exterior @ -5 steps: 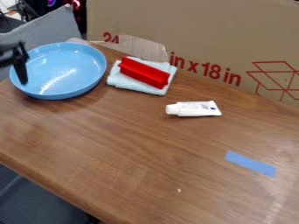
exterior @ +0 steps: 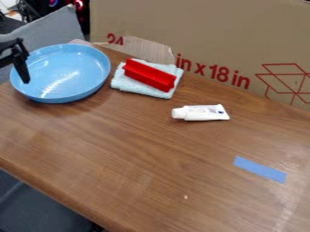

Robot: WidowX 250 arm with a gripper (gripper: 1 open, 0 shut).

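A black gripper (exterior: 20,65) reaches in at the left edge, just over the left rim of a round light blue plate (exterior: 63,72); it is mostly cut off by the frame, and its fingers look apart with nothing visible between them. A red block (exterior: 149,74) lies on a folded pale cloth (exterior: 134,87) right of the plate. A white tube (exterior: 201,112) with a cap lies on the wooden table (exterior: 145,172) further right.
A cardboard box (exterior: 230,36) stands along the back. A strip of blue tape (exterior: 259,169) is on the table's right. The middle and front of the table are clear. A dark gap lies past the front left edge.
The gripper has shifted slightly upward at the left edge and appears sharper. The plate, red block, cloth and tube have not moved.
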